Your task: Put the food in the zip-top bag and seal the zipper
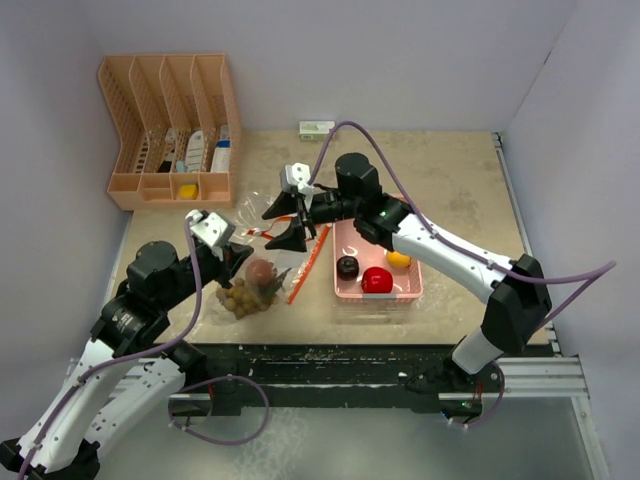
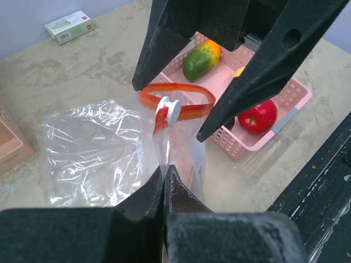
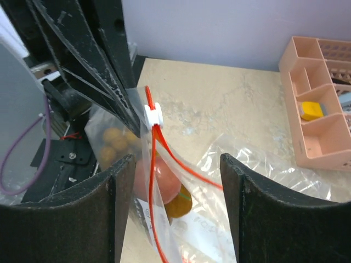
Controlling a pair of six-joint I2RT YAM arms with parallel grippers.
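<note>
The clear zip bag (image 1: 283,258) hangs partly raised, with several small yellow-brown rounds (image 3: 115,143) and a larger pinkish round food (image 3: 164,183) low inside it. Its orange zipper (image 2: 189,112) is spread in a loop, with a white slider (image 3: 154,115) at the left end. My left gripper is shut on thin film of the bag just beside that slider. Around the zipper loop, my right gripper (image 1: 270,228) stands open; its fingers (image 2: 249,82) are well apart and the orange strip passes between them, apparently not pinched.
A pink basket (image 1: 343,242) on the right holds a red apple (image 1: 377,280), a dark round fruit (image 1: 347,267) and other produce. At the back left stands a peach divided rack (image 1: 125,190). A small green-white box (image 1: 316,130) lies by the rear wall. The table's back right is clear.
</note>
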